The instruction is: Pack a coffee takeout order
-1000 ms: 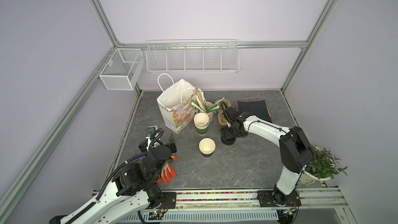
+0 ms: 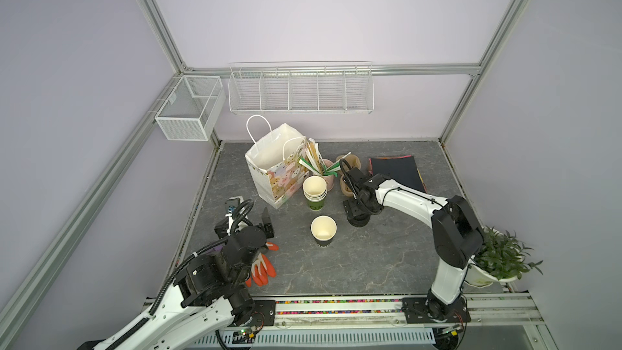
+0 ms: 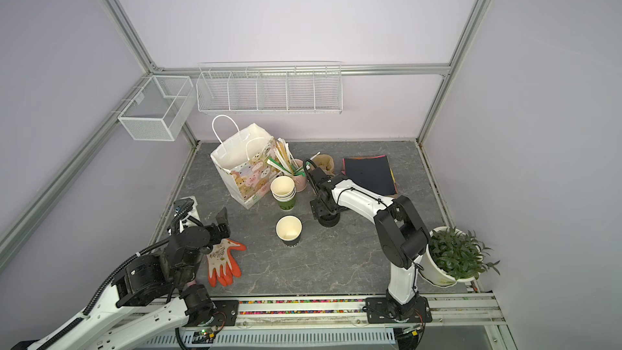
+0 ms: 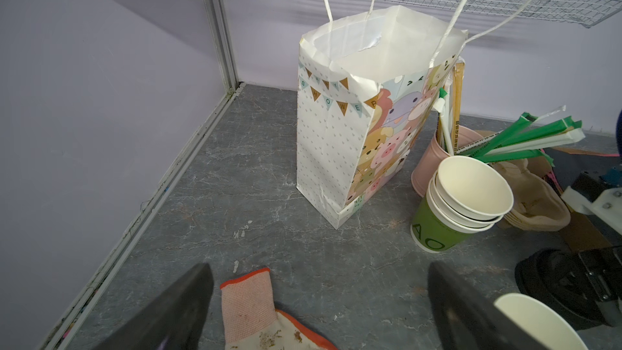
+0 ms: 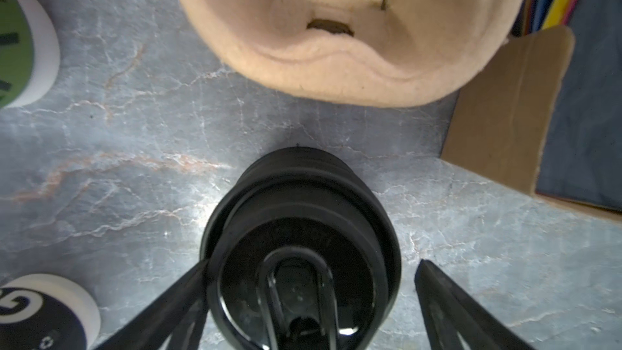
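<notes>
My right gripper stands open over a stack of black cup lids (image 5: 298,207), one finger at each side. A single cup (image 2: 323,227) stands to their left, and stacked cups with green sleeves (image 4: 440,223) behind it. A moulded cup carrier (image 5: 362,77) lies beyond the lids. The patterned paper bag (image 4: 330,149) stands at the back left, beside a pink container (image 4: 424,165) of straws and stirrers. My left gripper is open at the left, above an orange-and-white glove (image 3: 220,259), holding nothing.
A dark sheet pile (image 3: 369,175) lies at the back right. A potted plant (image 3: 453,252) stands at the front right. Wire baskets (image 2: 301,87) hang on the walls above. The front middle of the table is clear.
My right arm has shifted slightly at the lids since one second ago. The left arm and the objects look unchanged.
</notes>
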